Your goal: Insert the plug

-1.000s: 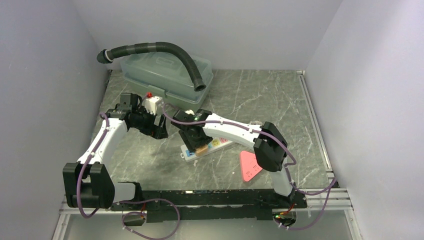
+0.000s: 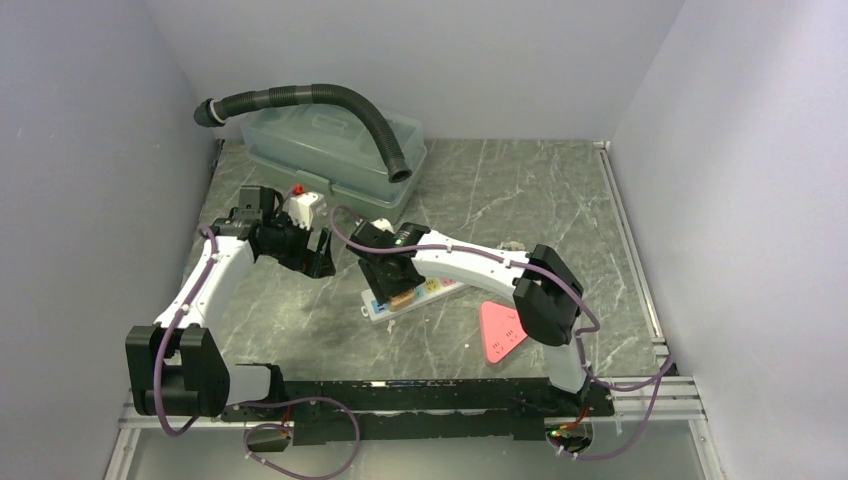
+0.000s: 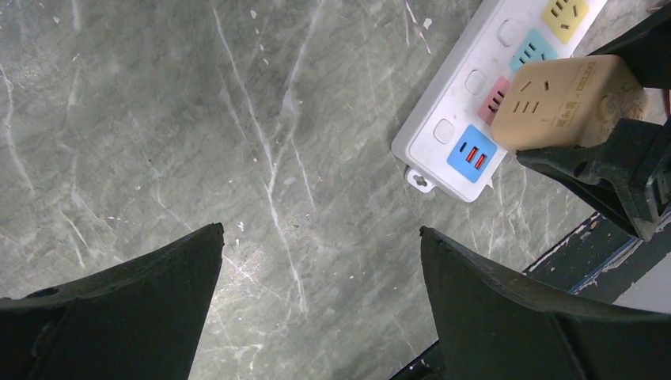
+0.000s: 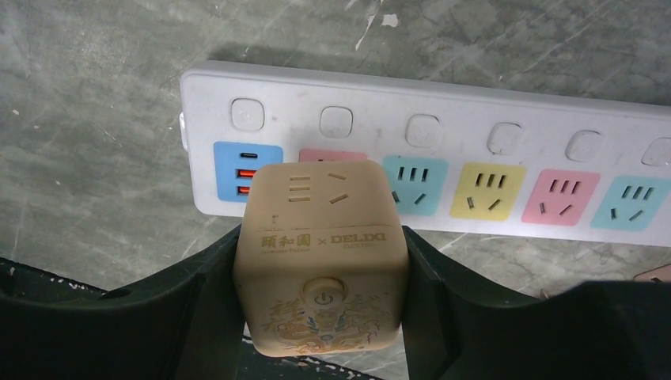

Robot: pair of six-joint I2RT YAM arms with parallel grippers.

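A tan cube plug with sockets and a round power button is held in my right gripper, one finger on each side. It covers much of the first pink outlet of the white power strip, beside the blue USB panel. Its prongs are hidden, and I cannot tell whether it touches the strip. In the left wrist view, the plug appears tilted over the strip's near end. My left gripper stands open above bare table, away from the strip.
A red triangular socket block lies to the right of the strip. At the back left is a translucent toolbox, with a black corrugated hose above it. Bare marble table stretches across the back right.
My right arm has shifted very slightly, its elbow a little to the right, with the plug still between the fingers. The left arm and the strip look unmoved.
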